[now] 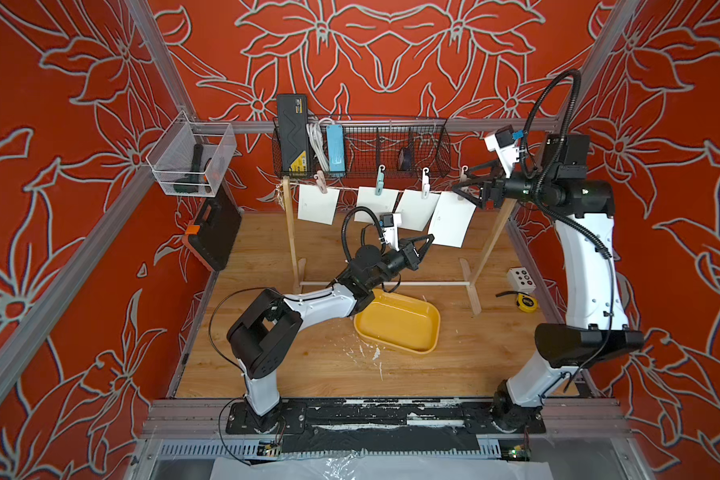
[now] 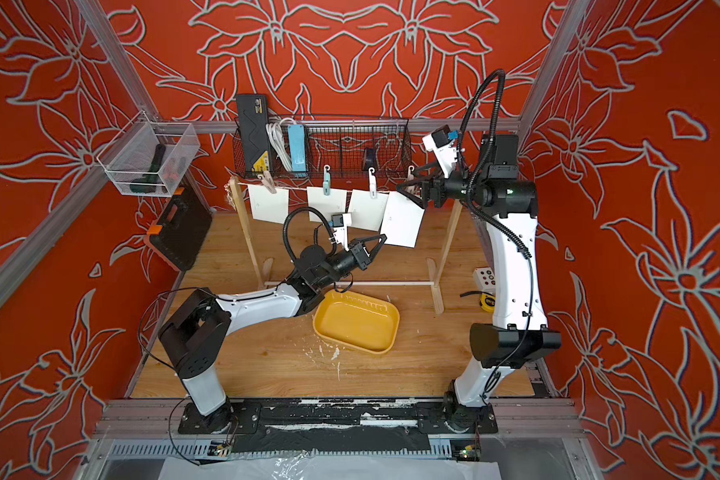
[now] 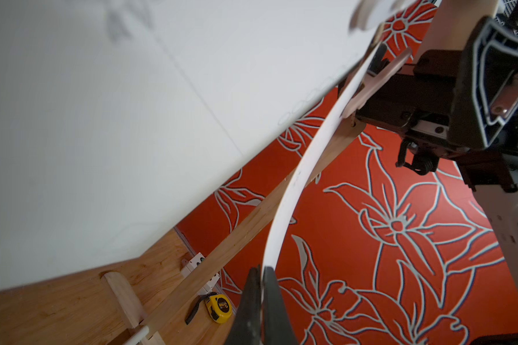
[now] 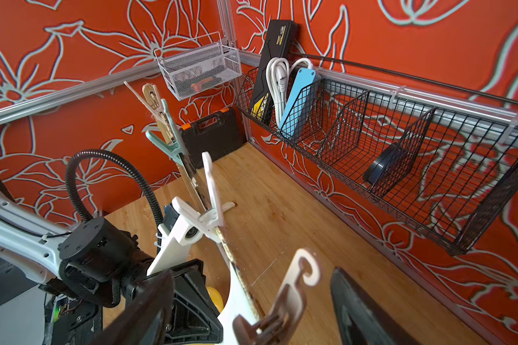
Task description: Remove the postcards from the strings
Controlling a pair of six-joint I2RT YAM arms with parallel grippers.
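Observation:
Four white postcards hang clipped on a string between wooden posts: leftmost (image 1: pixel 317 205), second (image 1: pixel 374 201), third (image 1: pixel 414 209), rightmost (image 1: pixel 451 223). My left gripper (image 1: pixel 427 241) is shut on the edge of the rightmost card, which bows up toward its pink clip in the left wrist view. My right gripper (image 1: pixel 461 192) is part open around that pink clip (image 4: pixel 279 313) at the top of the card; in the right wrist view the clip lies between its blurred fingers, and whether they touch it is unclear.
A yellow tray (image 1: pixel 397 321) sits below the string. A wire basket (image 1: pixel 396 144) with cables and boxes is behind it, a white mesh basket at left, a tape measure (image 1: pixel 525 302) and power strip (image 1: pixel 521 279) at right.

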